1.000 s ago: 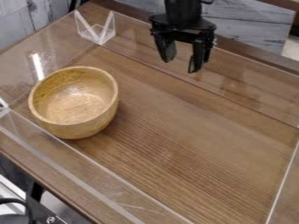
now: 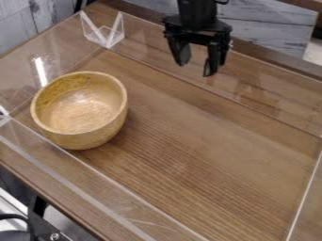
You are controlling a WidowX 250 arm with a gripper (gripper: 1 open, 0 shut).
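My gripper [image 2: 195,58] is at the top middle of the camera view, a black body above the back of the wooden table, with its fingers pointing down and apart. It stands open, and I see nothing between the fingers. A tan oval bowl [image 2: 107,104] sits at the left front, well away from the gripper.
The wooden table [image 2: 201,169] is bare across the middle and right. A clear wire-like or plastic object [image 2: 105,31] stands at the back left. A marbled panel runs along the back edge, and dark cables lie at the lower left corner.
My gripper has shifted only very slightly. The bowl and the other things stay where they were.
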